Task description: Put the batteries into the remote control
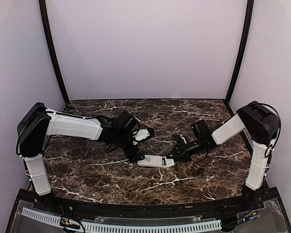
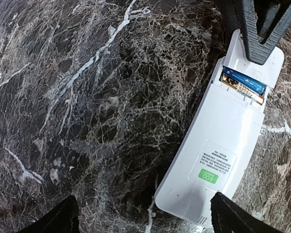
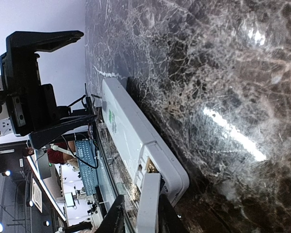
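The white remote control point(image 2: 206, 158) lies back side up on the marble table. Its battery compartment is partly uncovered, showing a blue battery point(image 2: 243, 79) and a black-and-copper battery point(image 2: 240, 89) side by side. The white cover point(image 2: 242, 54) rests over the compartment's far end. At this cover is my right gripper, with dark fingertips on both sides of its end; whether they press on it is unclear. My left gripper stands open at the remote's other end, one finger close beside the remote's edge and nothing clasped.
Around the remote the marble table point(image 1: 150, 187) is bare. White walls rise at the back and sides, and a dark rail point(image 1: 145, 208) runs along the front edge.
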